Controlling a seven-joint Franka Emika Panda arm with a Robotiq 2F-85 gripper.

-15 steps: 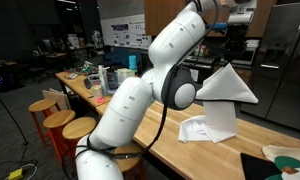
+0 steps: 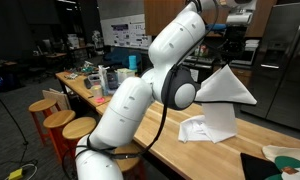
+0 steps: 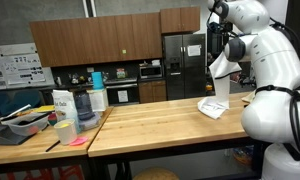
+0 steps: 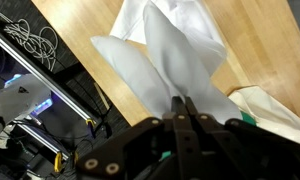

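A white cloth (image 2: 221, 100) hangs from my gripper (image 2: 228, 66) above the right part of the wooden table. In the wrist view my gripper has its fingers closed together on the cloth (image 4: 168, 50), which spreads out below them. More white fabric (image 2: 197, 130) lies crumpled on the table beneath; exterior view 2 shows this fabric (image 3: 210, 107) under the hanging cloth (image 3: 222, 80) as well. Whether the hanging and lying parts are one piece, I cannot tell.
A black item (image 2: 257, 167) and a green and white item (image 2: 287, 156) lie at the table's right end. Cups and containers (image 3: 80, 110) stand at the far left end. Mid-table (image 3: 150, 122) is clear. Stools (image 2: 58, 120) line one side.
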